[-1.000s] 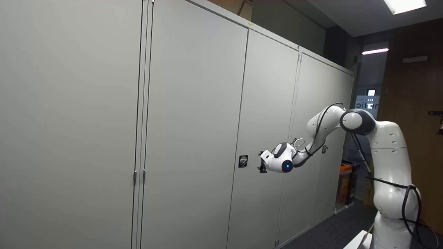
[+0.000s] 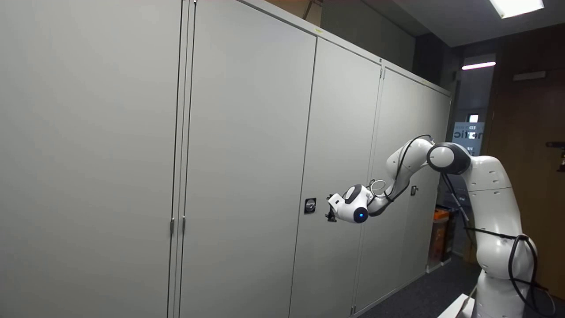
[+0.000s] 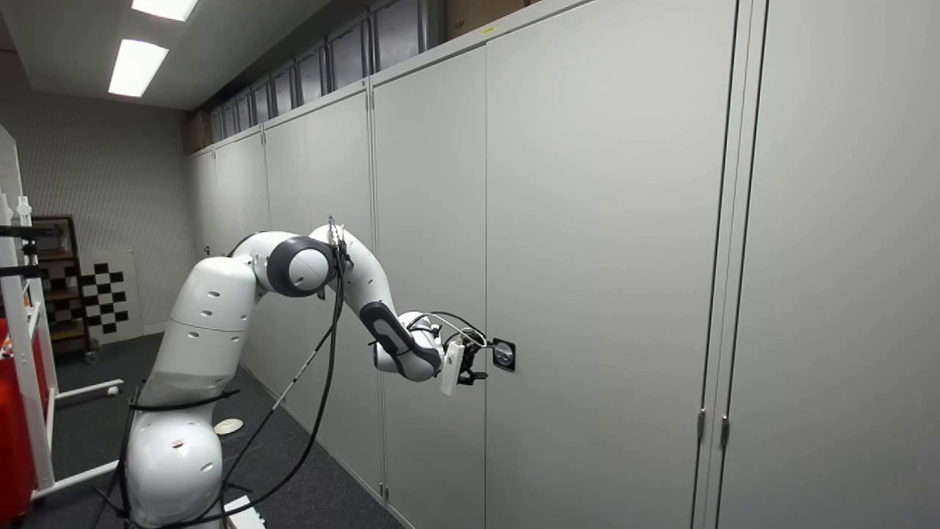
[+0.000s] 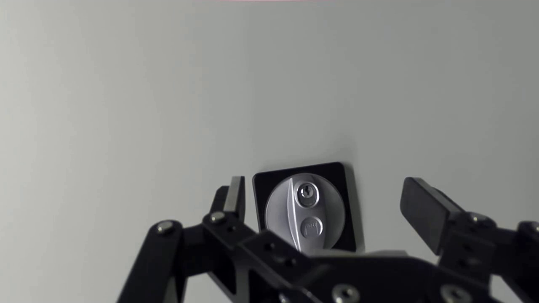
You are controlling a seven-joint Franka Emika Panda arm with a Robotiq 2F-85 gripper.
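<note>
A round silver lock knob (image 4: pixel 331 212) with a keyhole sits on a square black plate (image 4: pixel 260 184), fixed to the grey cabinet door (image 4: pixel 303 91). In the wrist view my gripper stands open, one finger on each side of the knob, and nothing is held. The left finger is nearer to the plate than the right one. Exterior view 1 shows the gripper (image 2: pixel 329 208) to the right of the lock (image 2: pixel 310 206), with a gap between them. In exterior view 2 the gripper (image 3: pixel 478 360) is close to the left of the lock (image 3: pixel 504 354).
Flat cabinet doors (image 2: pixel 249 132) fill most of the exterior views, all closed. Another small handle (image 2: pixel 413 191) is on a door behind the arm. An orange bin (image 2: pixel 438 233) stands at the cabinet's far end. Black cables (image 3: pixel 326 388) hang along the arm.
In exterior view 1 the arm and gripper have shifted slightly left, bringing the gripper closer to the lock. The cabinet doors and lock look the same.
</note>
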